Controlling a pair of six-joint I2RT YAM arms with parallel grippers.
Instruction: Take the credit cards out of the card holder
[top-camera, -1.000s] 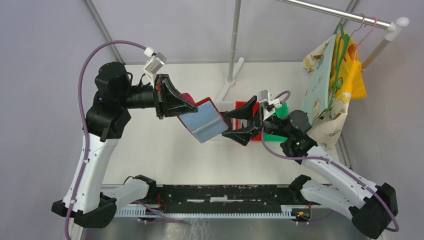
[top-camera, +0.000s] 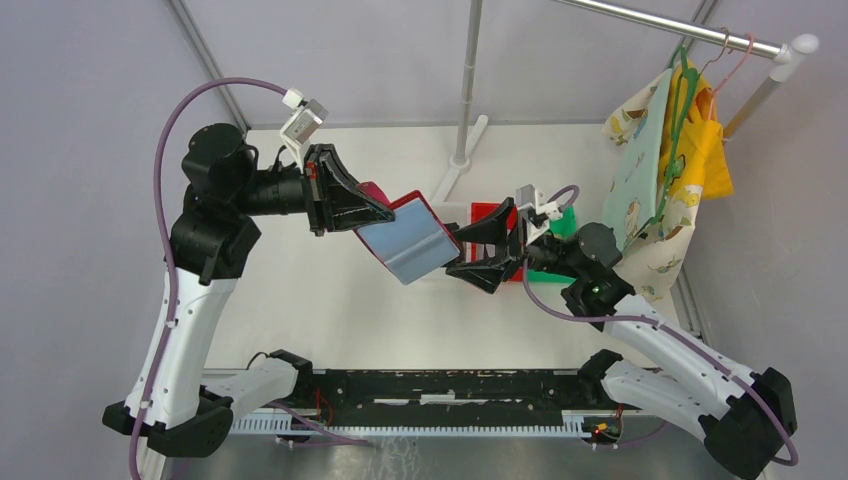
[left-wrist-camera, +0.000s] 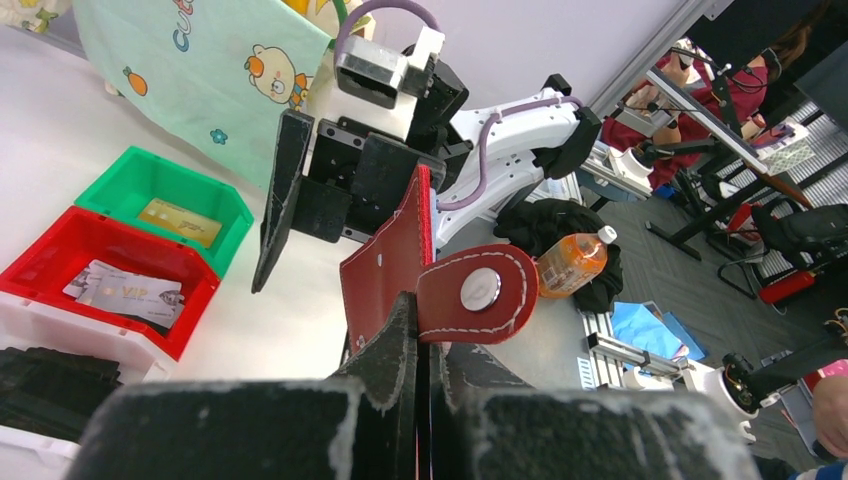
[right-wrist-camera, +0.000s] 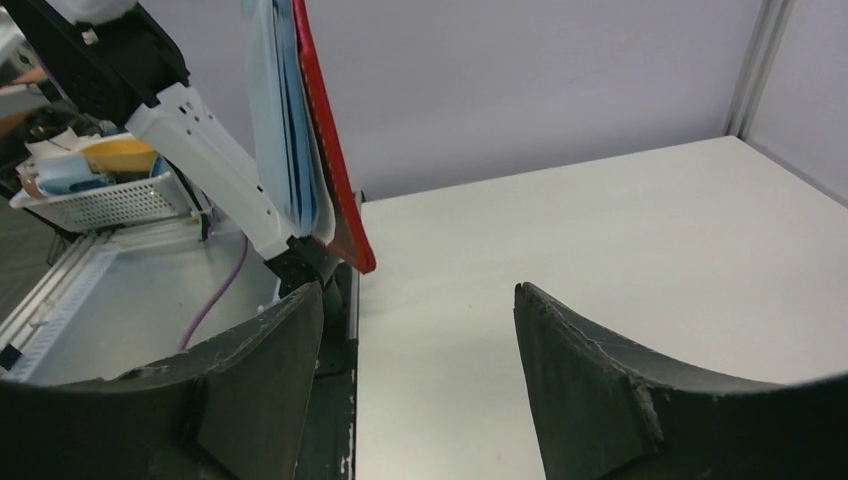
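The open red card holder (top-camera: 408, 240), with pale blue sleeves facing up in the top view, is held in the air by my left gripper (top-camera: 385, 215), shut on its edge. In the left wrist view its red leather back and snap flap (left-wrist-camera: 475, 295) show. My right gripper (top-camera: 457, 250) is part open beside the holder's right side. The right wrist view shows the holder (right-wrist-camera: 330, 150) upright at upper left, with a gap between the fingers and nothing held. Whether cards are in the sleeves I cannot tell.
A red bin (left-wrist-camera: 200, 315) with cards, a green bin (left-wrist-camera: 130, 180) with a yellow card and a white bin with dark items stand on the table behind the grippers. Cloths hang on a rail at right. The left of the table is clear.
My right gripper has shifted very slightly at the fingers. The left gripper and holder are nearly still, raised a few pixels from a second ago.
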